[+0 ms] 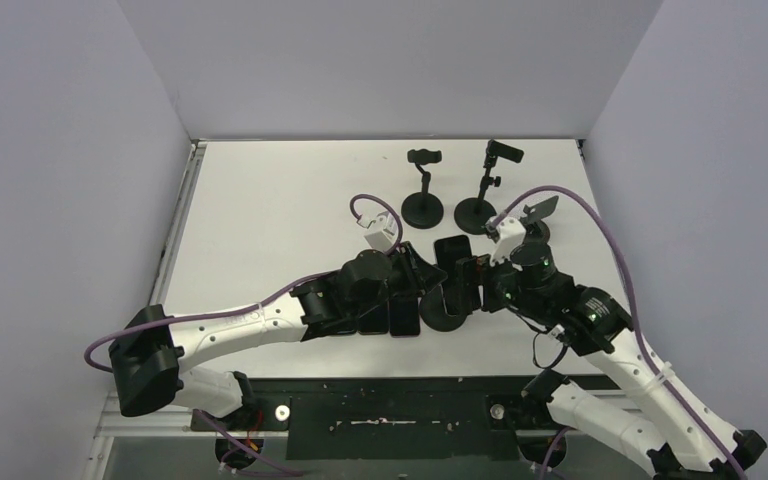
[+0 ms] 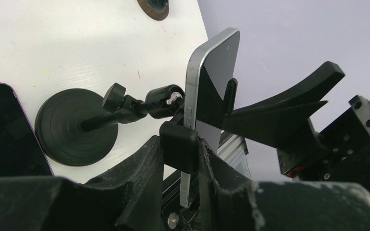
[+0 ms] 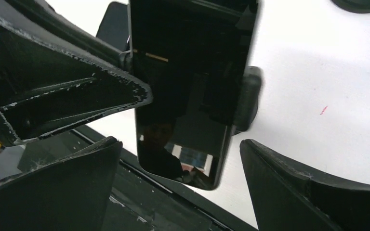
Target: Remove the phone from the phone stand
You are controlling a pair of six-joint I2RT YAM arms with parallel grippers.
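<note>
A black phone with a silver edge [image 2: 191, 91] stands tilted in the phone stand [image 2: 77, 127], whose round base rests on the table. The stand's black clamp block [image 2: 179, 147] presses against the phone's near edge. My left gripper has one finger on each side of that block, close against it. From the other side, my right gripper faces the phone screen [image 3: 188, 110]. Its fingers are wide apart, one to each side of the phone's lower part and clear of it. The top view shows both grippers meeting around the phone [image 1: 452, 250].
Several dark phones [image 1: 405, 317], lie flat just left of the stand. Two empty stands [image 1: 422, 208] [image 1: 475, 213] are at the back, with another holder behind the right arm. The table's left half [image 1: 260, 220] is clear.
</note>
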